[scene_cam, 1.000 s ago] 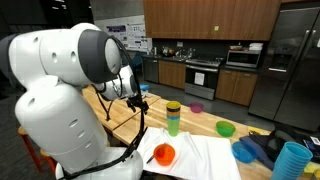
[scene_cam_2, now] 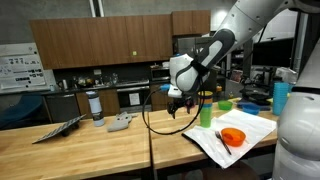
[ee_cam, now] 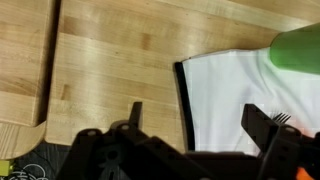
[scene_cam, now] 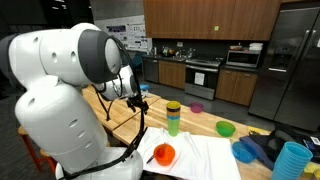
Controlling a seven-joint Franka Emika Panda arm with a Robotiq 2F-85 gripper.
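My gripper (scene_cam: 138, 103) hangs open above the wooden table, left of the white cloth. In the wrist view, a gap separates the gripper's (ee_cam: 194, 116) two dark fingers and nothing is held there. Below that gap, a thin dark strip (ee_cam: 184, 100) runs along the edge of the white cloth (ee_cam: 225, 90); whether it is a separate object I cannot tell. The orange bowl (scene_cam: 164, 155) rests on the cloth, with a fork (ee_cam: 281, 119) lying beside it. A green cylinder with a yellow and blue top (scene_cam: 173, 117) stands upright near the cloth's far side.
A green bowl (scene_cam: 225, 129), a pink bowl (scene_cam: 197, 107) and a blue cup (scene_cam: 290, 161) stand on the table. Dark blue items lie at the right. In the second exterior view, a metallic canister (scene_cam_2: 95, 105) stands far left; bare wood (scene_cam_2: 80, 150) spreads before it.
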